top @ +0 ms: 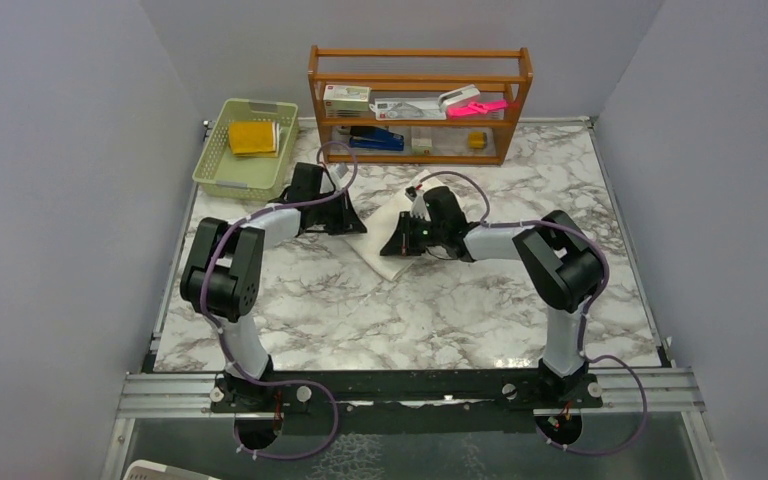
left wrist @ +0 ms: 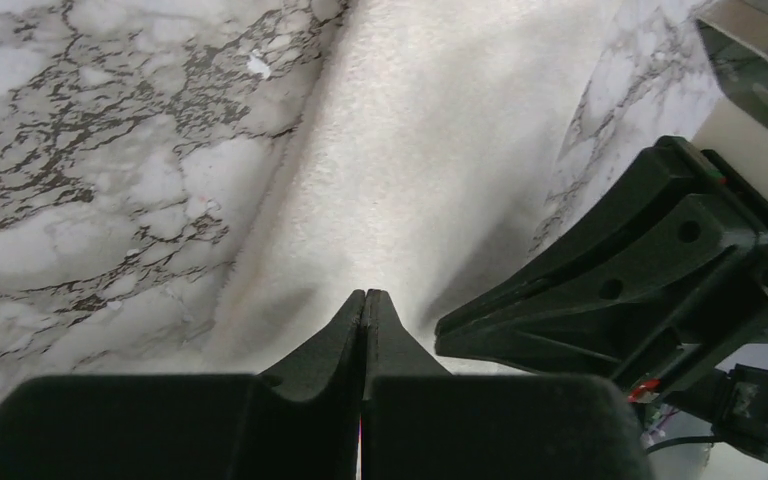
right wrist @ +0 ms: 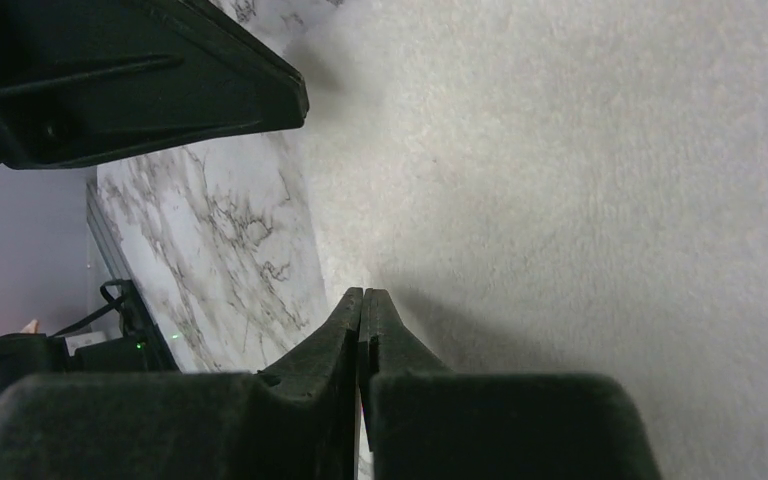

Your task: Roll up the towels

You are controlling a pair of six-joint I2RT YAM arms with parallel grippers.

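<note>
A white towel (top: 382,262), folded to a slanted strip, lies flat on the marble table; both arms cover parts of it. My left gripper (top: 364,230) is at the towel's left side, its fingertips (left wrist: 345,335) together over the cloth in the left wrist view. Nothing shows between them. My right gripper (top: 385,252) sits over the towel's near part, also shut, and its dark fingers (right wrist: 310,345) meet above the white cloth (right wrist: 580,180) with nothing visible between. Whether either touches the cloth, I cannot tell. A yellow towel (top: 253,138) is in the green basket.
The green basket (top: 206,160) stands at the back left. A wooden rack (top: 420,122) with boxes and tools fills the back middle. Bare marble table (top: 400,330) lies in front of the towel and to its right.
</note>
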